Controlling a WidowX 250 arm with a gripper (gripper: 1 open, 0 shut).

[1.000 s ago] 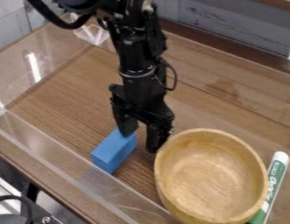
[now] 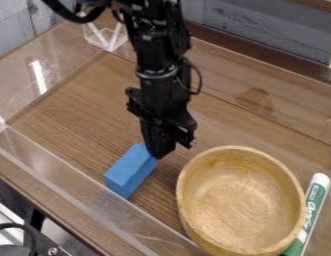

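My black gripper point(image 2: 160, 146) hangs from the top centre, its tip just above the upper end of a blue block point(image 2: 129, 172) on the wooden table. Its fingers look shut, with nothing visible between them, though the dark shape makes this hard to see. A yellow bowl point(image 2: 239, 201) sits to the right of the block.
A white and green tube point(image 2: 308, 213) lies right of the bowl. Clear acrylic pieces point(image 2: 109, 34) stand at the back left. The table point(image 2: 248, 90) is clear behind the bowl and to the left of the gripper.
The gripper has risen a little and drawn away from the bowl's upper left rim. The block and bowl look unmoved.
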